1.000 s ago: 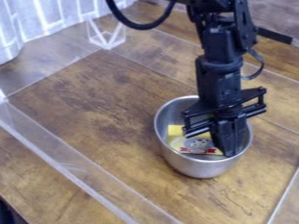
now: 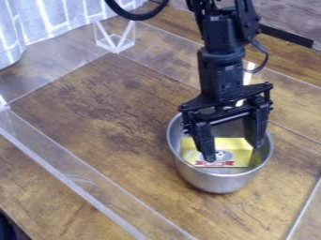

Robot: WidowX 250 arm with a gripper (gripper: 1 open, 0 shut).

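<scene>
A steel bowl (image 2: 223, 182) stands on the wooden table at the right of the camera view. Inside it lies a yellow package (image 2: 220, 159) with a red and white label, partly covered by my gripper. My black gripper (image 2: 232, 141) is over the bowl with its fingers reaching down into it, spread open on either side above the package. Nothing is visibly held between them.
The wooden table (image 2: 100, 141) is clear to the left of the bowl, with clear strips along its edges. A white wire frame (image 2: 114, 36) stands at the back left beside a white curtain (image 2: 38, 28).
My gripper has shifted left and slightly up, and its fingers now stand more spread. The yellow package shows more clearly in the bowl.
</scene>
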